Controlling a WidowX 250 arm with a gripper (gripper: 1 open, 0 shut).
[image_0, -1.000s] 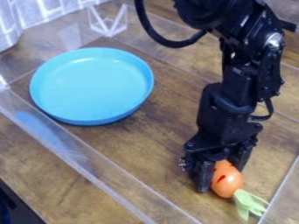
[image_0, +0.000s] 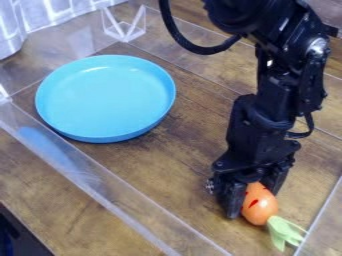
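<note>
My black gripper (image_0: 246, 192) reaches down to the wooden table at the lower right, shut on an orange toy carrot (image_0: 259, 208) with a pale green top (image_0: 285, 231). The gripper hides part of the carrot. To the upper left lies a light blue plate (image_0: 104, 98), empty and apart from the carrot.
Clear plastic walls (image_0: 80, 178) run along the lower left and lower right edges. White translucent objects stand at the back left. The wooden table (image_0: 160, 170) between plate and gripper is bare.
The gripper and arm have shifted very slightly over the last second, still on the carrot; the plate is unmoved.
</note>
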